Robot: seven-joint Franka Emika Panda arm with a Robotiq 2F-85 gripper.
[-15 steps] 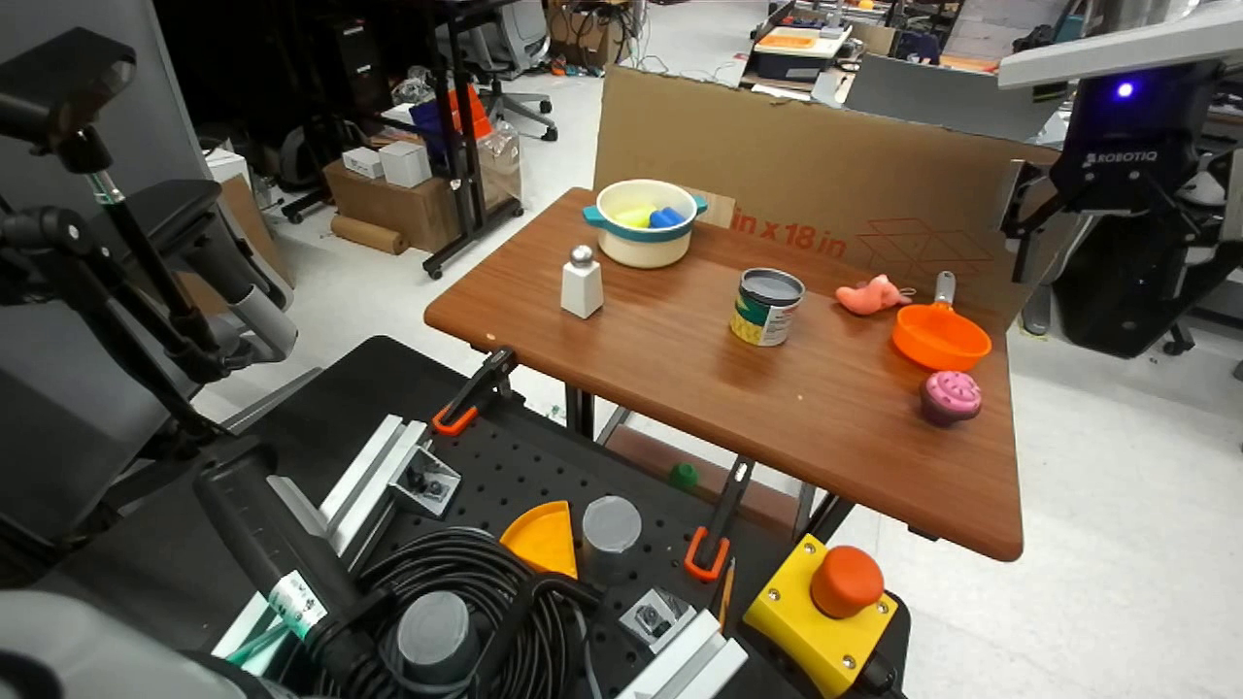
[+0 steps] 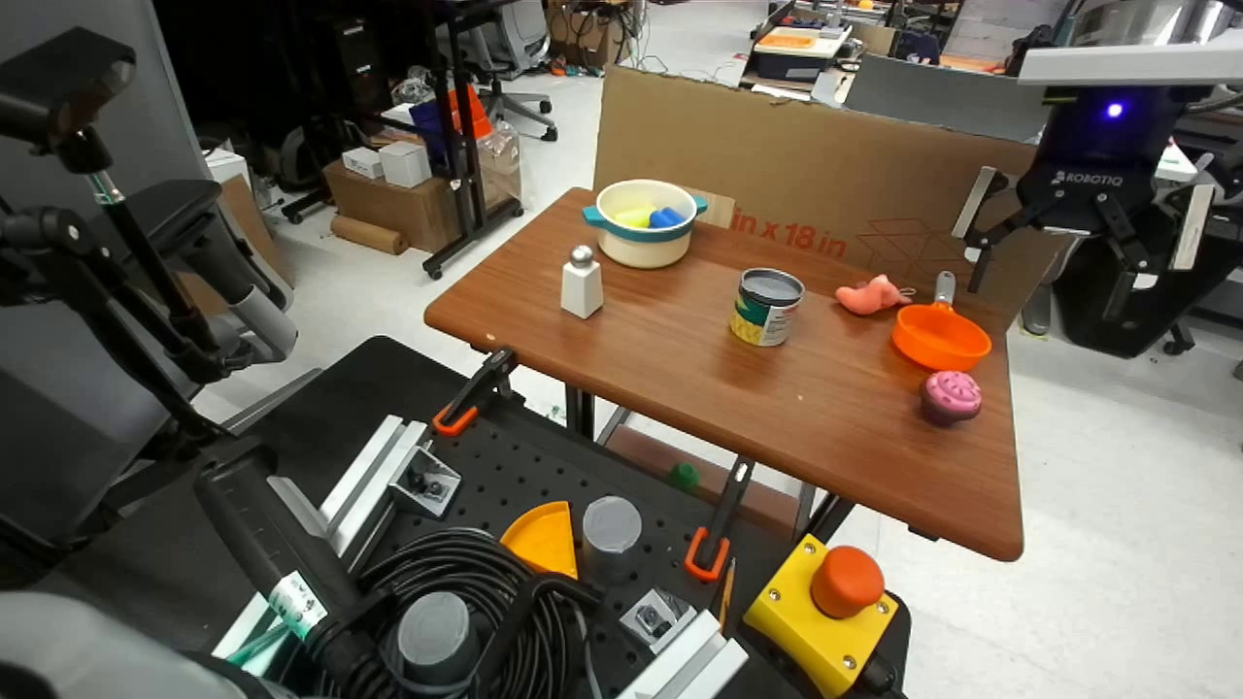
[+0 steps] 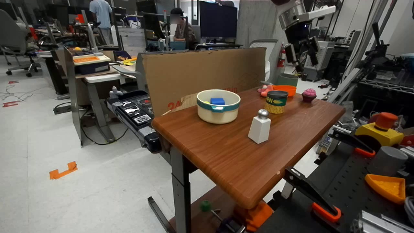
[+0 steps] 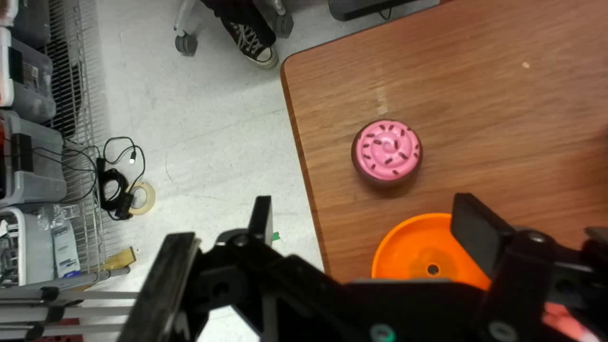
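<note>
My gripper stands open above the table's right end, its fingers wide apart and nothing between them. A pink-topped toy cupcake sits near the table edge, ahead of the fingers in the wrist view. Beside it lies an orange pan, partly hidden by my gripper in the wrist view. A pink toy figure rests left of the pan. Mid-table is a corn can. A white shaker stands upright toward the other end, near a cream pot holding a blue block and something yellow.
A cardboard panel stands along the table's far side. Clamps, cables and a yellow box with a red button occupy the black bench in front. The table's front middle is bare.
My gripper has shifted left and somewhat lower in exterior view 1, with its fingers still apart. The objects on the table have not moved.
</note>
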